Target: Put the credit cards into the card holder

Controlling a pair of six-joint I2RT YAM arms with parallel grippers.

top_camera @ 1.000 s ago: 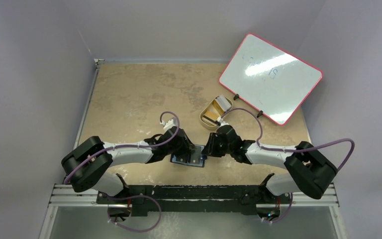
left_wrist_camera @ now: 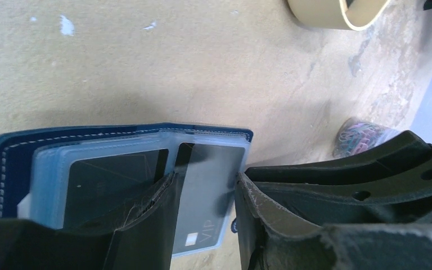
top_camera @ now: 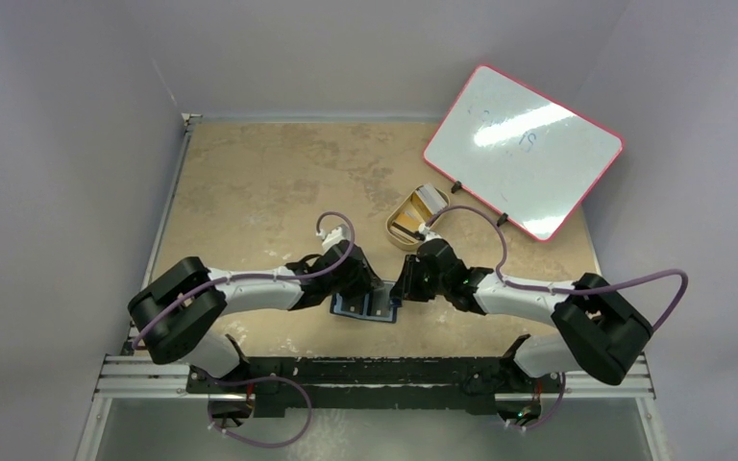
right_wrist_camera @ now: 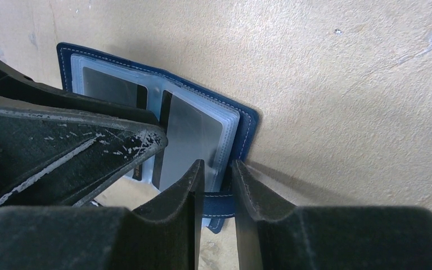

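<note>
The open card holder [top_camera: 373, 315] lies on the table, navy with clear pockets. In the left wrist view, a grey card [left_wrist_camera: 209, 183] marked VIP sits in its right pocket and a dark card [left_wrist_camera: 104, 183] in its left one. My left gripper stands open over the right pocket, a wide gap between its fingers. At the holder's right edge is my right gripper, its fingers parted, with the navy edge strap [right_wrist_camera: 218, 207] showing between them. Whether the fingers touch the strap is hard to tell.
A tan oval tray [top_camera: 394, 227] with several card-like items stands behind the right gripper. Beyond it leans a pink-edged whiteboard [top_camera: 524, 149]. A small clear container [left_wrist_camera: 357, 136] is near the right gripper. Both grippers are close together; the table's left side is free.
The right arm has hardly moved, and the holder stays in nearly the same place.
</note>
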